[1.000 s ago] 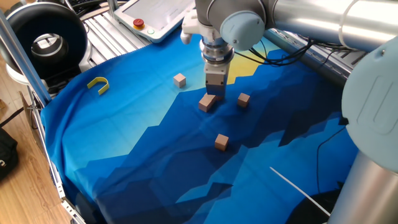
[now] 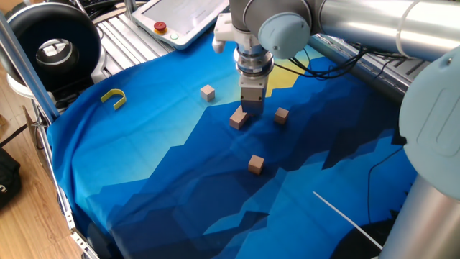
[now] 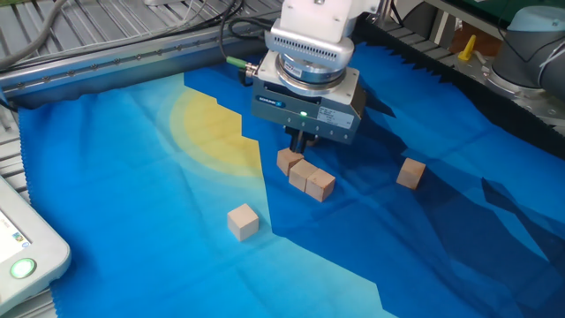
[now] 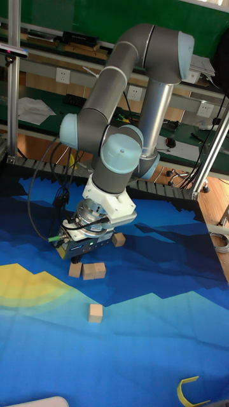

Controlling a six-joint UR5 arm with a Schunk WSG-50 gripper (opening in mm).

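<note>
My gripper [image 3: 300, 148] points down over a short row of wooden cubes, its dark fingers low beside the cubes. In exterior view 2 the row's far cube [image 3: 287, 160] sits right by the fingers; a middle cube [image 3: 302, 175] and a near cube [image 3: 320, 185] sit against each other. The gripper body covers part of this row in exterior view 1, where a separate cube [image 2: 281, 116] lies just to its right. Another cube [image 2: 256, 165] stands alone nearer that camera, and a paler cube [image 2: 208, 93] lies to the left. Whether the fingers are apart or closed is unclear.
A blue patterned cloth [image 2: 158, 201] covers the table, with wide clear areas. A yellow hook-shaped piece [image 2: 113, 98] lies near its left edge. The teach pendant [image 2: 180, 21] rests at the back, and a thin white rod [image 2: 345, 218] lies near the arm's base.
Over the last second my gripper has shifted slightly right and down in exterior view 1. No cube has visibly moved.
</note>
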